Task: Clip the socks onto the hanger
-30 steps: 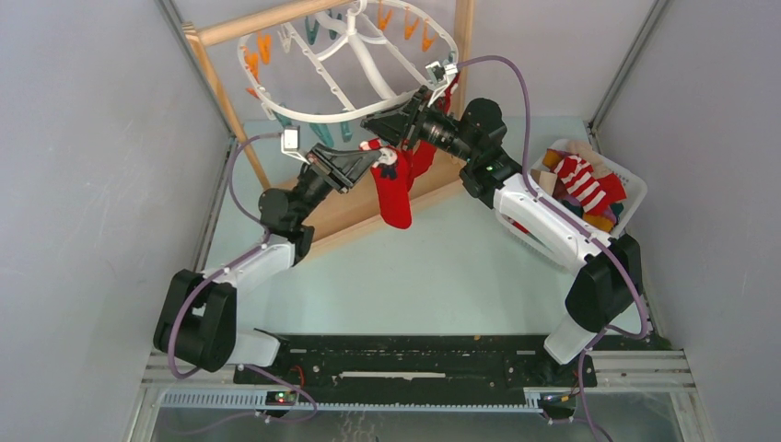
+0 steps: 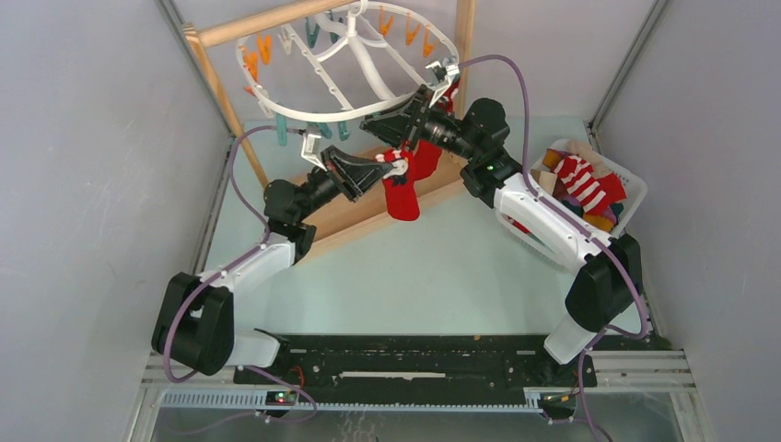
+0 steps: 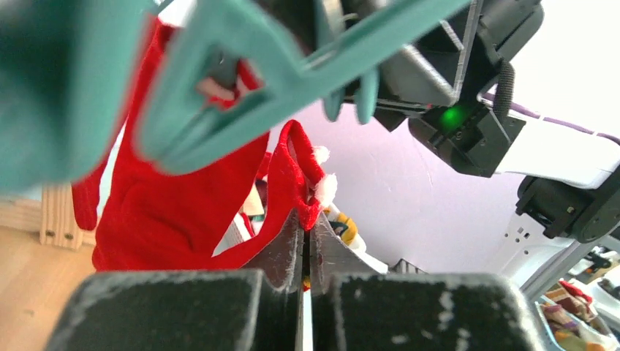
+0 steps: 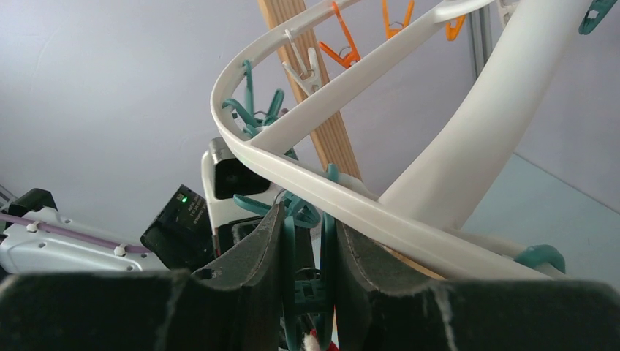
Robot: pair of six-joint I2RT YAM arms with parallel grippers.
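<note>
In the left wrist view, a red sock (image 3: 292, 172) with a white fluffy trim is pinched at its top edge by my left gripper, which is shut on it. From above, this sock (image 2: 402, 195) hangs below the front of the white hanger (image 2: 336, 117). My right gripper is shut on a teal clip (image 4: 329, 256) on the hanger's rim. Whether that clip's mouth is spread cannot be told. Another red sock (image 2: 427, 160) hangs just behind, partly covered by the right arm.
Orange clips (image 2: 250, 64) and other teal clips (image 2: 281, 129) line the ring. A wooden frame (image 2: 258, 23) supports the hanger. To the right stands a white basket (image 2: 635, 184) of socks, partly behind the right arm. The table's front middle is clear.
My left gripper has shifted slightly to the right with the red sock, bringing it closer to the right gripper. The right arm looks still.
</note>
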